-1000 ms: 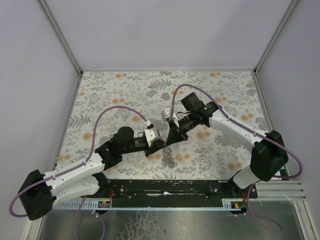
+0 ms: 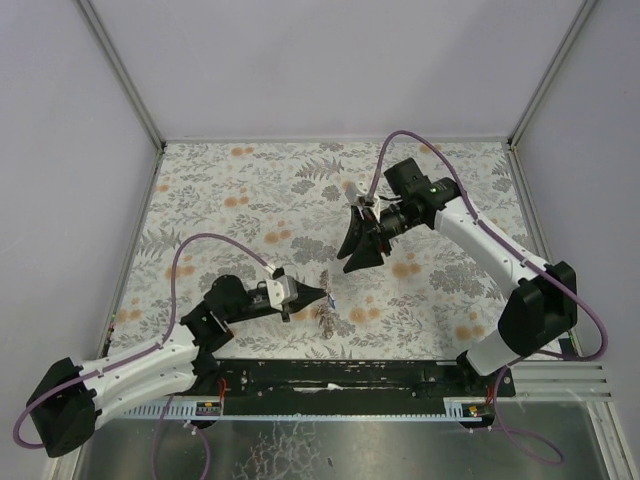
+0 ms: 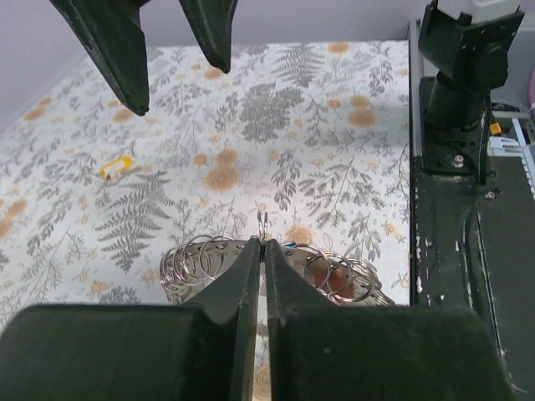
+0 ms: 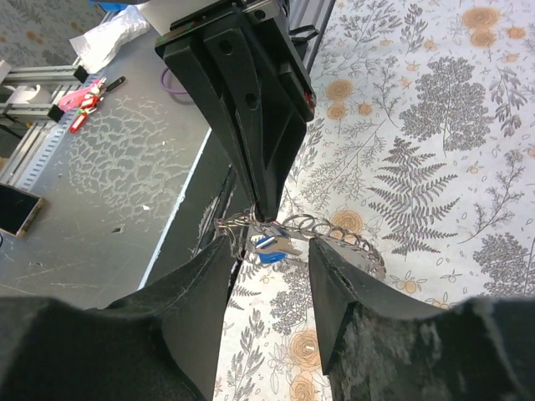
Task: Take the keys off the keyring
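Note:
My left gripper is shut, with a thin silver ring end showing between its fingertips. From it hangs the keyring bundle, a spread of metal loops and flat pieces with a blue part near the middle. Single keys are hard to make out in it. The bundle shows small below the left fingertips in the top view. My right gripper stands open, its fingers apart and nothing held between them. In the top view it is up and to the right of the left gripper, clear of the bundle.
A patterned white cloth covers the table, mostly bare around the arms. A small yellow thing lies on it in the left wrist view. Past the dark front edge, a clear bag and red key tags with a pink strap sit on another surface.
The grippers were close together at the bundle. My right gripper has opened and moved up and right, away from it. The left has shifted slightly left with the bundle under its tips.

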